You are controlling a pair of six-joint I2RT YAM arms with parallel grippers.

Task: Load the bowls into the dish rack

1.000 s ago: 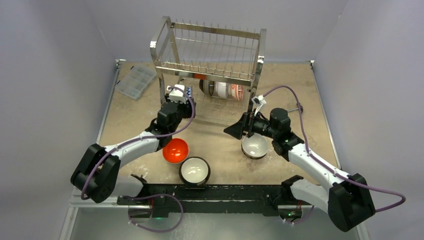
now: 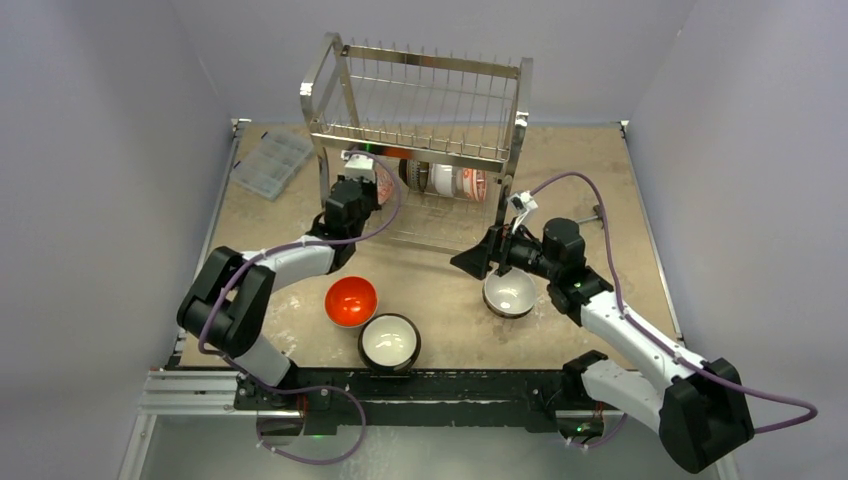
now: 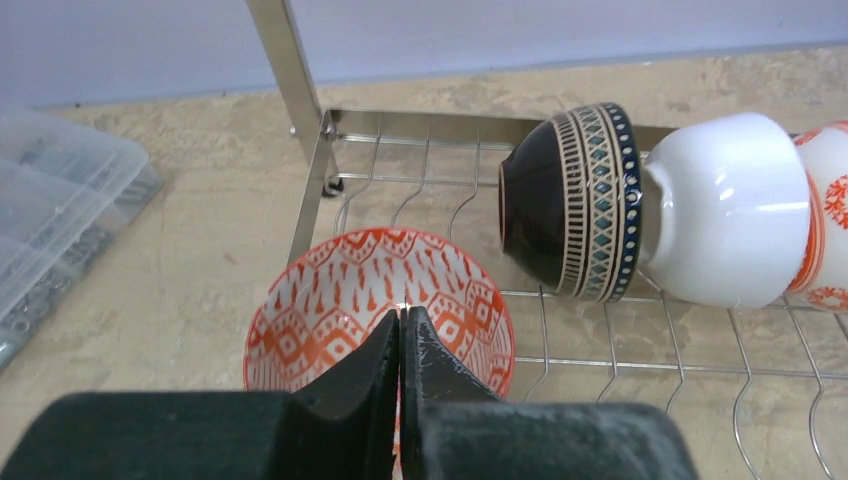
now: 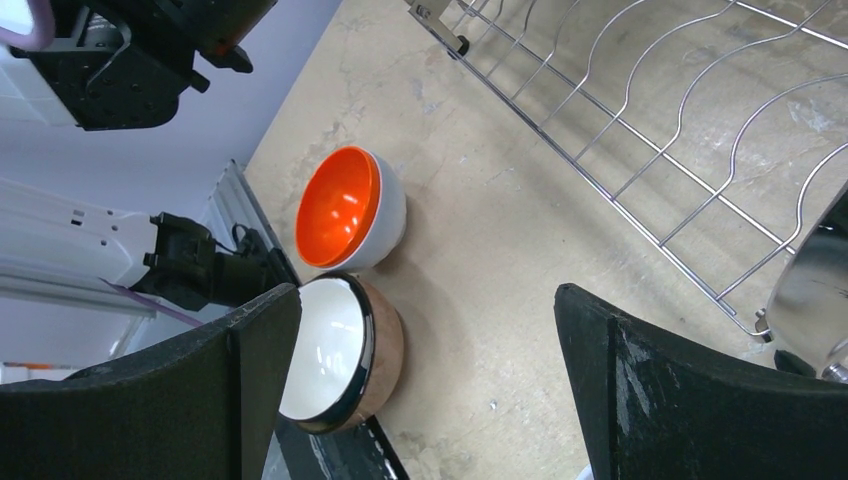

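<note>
My left gripper is shut, with nothing seen between its fingers, over a red-patterned bowl (image 3: pixel 310 290) at the left end of the rack's lower shelf (image 3: pixel 434 125). Right of it, a black banded bowl (image 3: pixel 540 200), a white bowl (image 3: pixel 725 215) and a red-white bowl (image 3: pixel 830 210) stand on edge. On the table stand an orange bowl (image 2: pixel 350 300), a cream bowl with dark rim (image 2: pixel 389 341) and a white bowl (image 2: pixel 509 291). My right gripper is open at the rack's front right, above the table.
A clear compartment box (image 2: pixel 269 164) lies at the back left. The rack's upper shelf (image 2: pixel 430 59) overhangs the loaded shelf. A metal tool (image 2: pixel 592 218) lies at the right. The table before the rack's middle is clear.
My left arm has moved toward the back and into the rack's left end, its wrist shifting slightly right. The right arm has barely shifted.
</note>
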